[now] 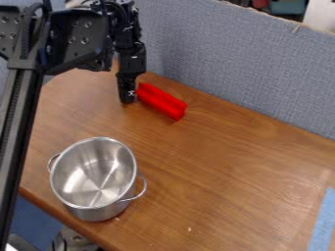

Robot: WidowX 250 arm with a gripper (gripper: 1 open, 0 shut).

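My black gripper [128, 93] is lowered to the tabletop near the back left, with its tip just left of a red bar, which lies on its side on the wood. The fingers appear shut, with nothing visible held between them; whether they touch the bar I cannot tell. A steel pot [94, 178] with two side handles stands at the front left of the table.
A grey padded wall [244, 64] runs along the back of the wooden table [229, 176]. The middle and right of the tabletop are clear, apart from a light blue strip [322, 221] at the right edge. The arm's black frame fills the upper left.
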